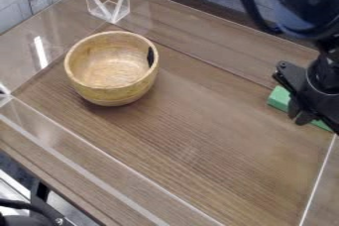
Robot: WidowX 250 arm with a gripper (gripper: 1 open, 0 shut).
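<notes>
My black gripper (299,113) is at the right edge, low over a green object (280,99) that it partly covers; whether the two touch I cannot tell. The gripper looks shut, with nothing visible between its fingers, though the fingertips are dark and hard to make out.
A round wooden bowl (111,90) stands on the left of the wooden table. A clear angular object (109,2) sits at the back left. The middle and front of the table are clear.
</notes>
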